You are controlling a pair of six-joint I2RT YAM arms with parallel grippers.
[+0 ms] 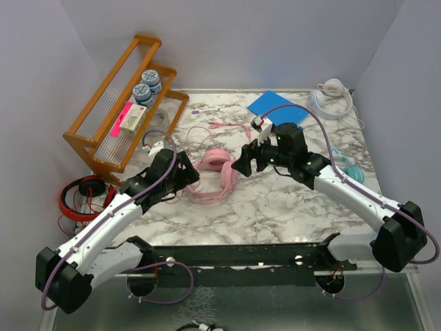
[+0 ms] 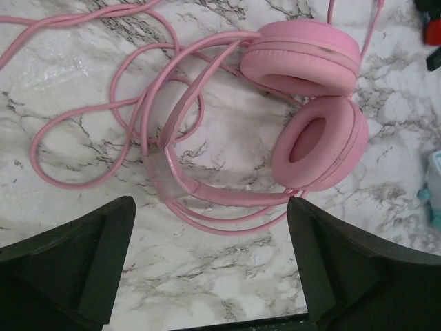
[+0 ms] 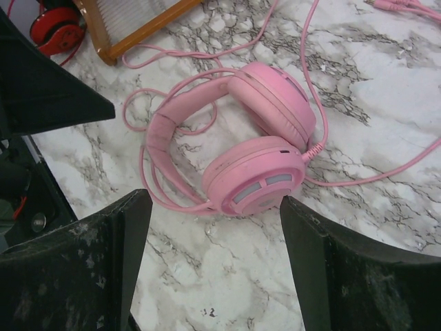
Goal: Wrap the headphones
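The pink headphones [image 1: 219, 157] lie on the marble table between my two arms. Seen from the left wrist, their headband [image 2: 224, 195] curves toward that gripper and both ear cups [image 2: 303, 62] rest at the far right. Loose pink cable [image 2: 83, 112] loops beside the band and runs partly beneath it. My left gripper [image 1: 194, 174] stands open at the headband side, nothing between its fingers. Close to the nearer ear cup [image 3: 255, 178], my right gripper [image 1: 243, 167] is open and empty. The cable's plug end [image 3: 386, 5] lies farther back on the table.
A wooden rack [image 1: 124, 96] with jars and a box stands at the left, red-black headphones [image 1: 86, 198] beside it. A blue sheet [image 1: 275, 107], white headphones [image 1: 331, 100] and teal headphones [image 1: 353, 171] lie toward the right. Front table is clear.
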